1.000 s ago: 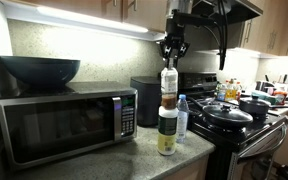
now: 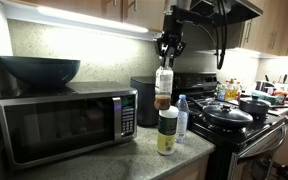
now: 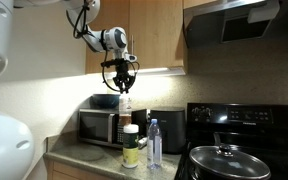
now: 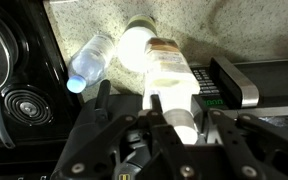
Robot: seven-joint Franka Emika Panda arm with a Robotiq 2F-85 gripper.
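Note:
A clear bottle with a pale upper part and brown-orange contents low down [image 2: 163,90] hangs upright from my gripper [image 2: 166,65], which is shut around its top. In exterior view 2 the bottle [image 3: 125,110] is above the counter, close over the white, green and yellow canister [image 3: 131,150]. From exterior view 1 its base overlaps the canister's top [image 2: 167,130]; whether they touch I cannot tell. Looking down in the wrist view, the bottle's body [image 4: 168,62] extends from the fingers, beside the canister's pale top [image 4: 135,44].
A water bottle [image 2: 181,117] stands right beside the canister. The microwave [image 2: 69,126], with a dark bowl [image 2: 40,72] on top, is to the left. Right of the counter is the stove with a lidded pan [image 2: 227,115]. Free counter [image 2: 134,155] lies in front of the microwave.
My gripper and the bottle in it have shifted slightly left over the canister. The canister and the water bottle have stayed put.

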